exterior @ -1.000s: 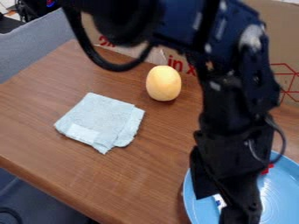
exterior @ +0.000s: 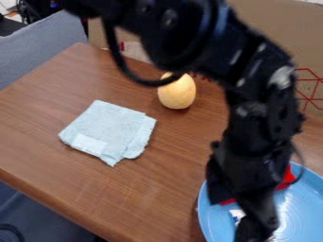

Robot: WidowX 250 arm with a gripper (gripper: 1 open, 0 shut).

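Note:
My black gripper [exterior: 246, 203] is low over a blue plate [exterior: 296, 223] at the lower right, its fingers pointing down into the plate. A red object [exterior: 289, 176] lies on the plate, mostly hidden behind the gripper, so I cannot tell what it is or whether the fingers touch it. The fingertips are too dark and blurred to show clearly how they stand.
A folded light-blue cloth [exterior: 108, 130] lies on the wooden table [exterior: 76, 85] at left, with clear wood around it. A yellow egg-shaped object [exterior: 177, 93] stands at the back. A cardboard box [exterior: 296, 38] is behind, and a grey surface [exterior: 32, 52] borders the left.
The arm has shifted slightly over the plate, and more of the red object shows to the gripper's right. The cloth and yellow object have not moved.

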